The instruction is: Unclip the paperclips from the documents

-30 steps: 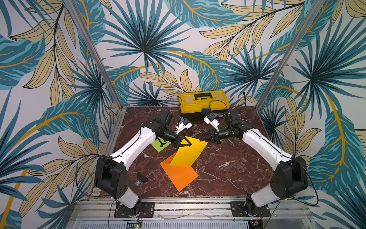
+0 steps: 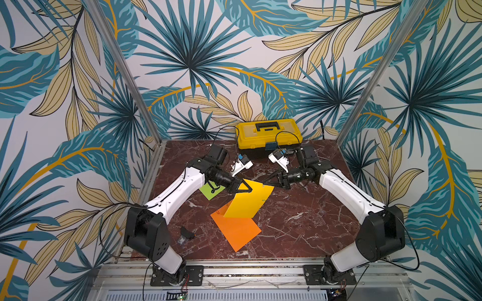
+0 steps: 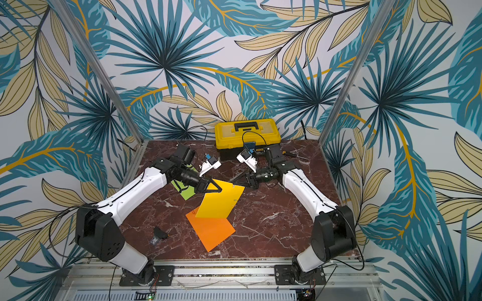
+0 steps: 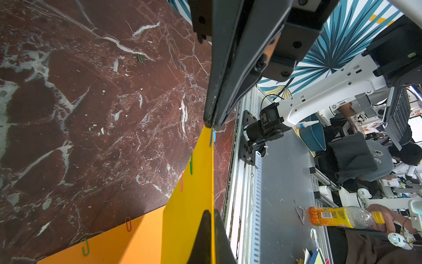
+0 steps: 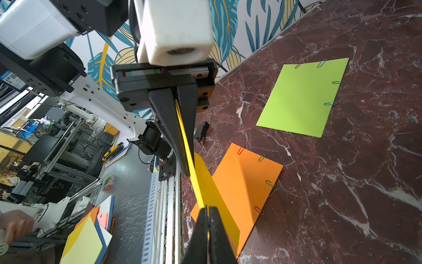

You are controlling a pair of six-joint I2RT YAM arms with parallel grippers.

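Observation:
A yellow sheet (image 2: 251, 200) hangs between both grippers above an orange sheet (image 2: 236, 235). My left gripper (image 2: 249, 189) is shut on the yellow sheet's upper edge. My right gripper (image 2: 266, 183) is shut at that sheet's other upper corner, beside a blue clip (image 4: 213, 136). The yellow sheet also bears a green clip (image 4: 191, 164) and a pink clip (image 4: 181, 182). The orange sheet and green sheet (image 5: 303, 96) carry several coloured paperclips along their edges. A loose green clip (image 4: 139, 57) lies on the table.
A yellow toolbox (image 2: 268, 133) stands at the back of the marble table (image 2: 316, 220). A small black object (image 2: 186, 233) lies at the front left. A screwdriver-like tool lies at the table's back right.

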